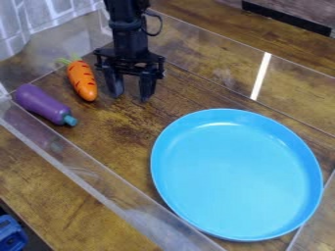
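My black gripper (129, 76) hangs low over the wooden table at the upper middle, fingers spread with no object visible between them. Just left of it lies an orange toy carrot (81, 80) with a green top. A purple toy eggplant (42, 103) lies at the left, below the carrot.
A large blue plate (236, 172) fills the lower right. Clear plastic walls edge the work area. The table (144, 127) is bare between the toys and the plate and at the back right. A blue object (7, 233) shows at the lower left corner.
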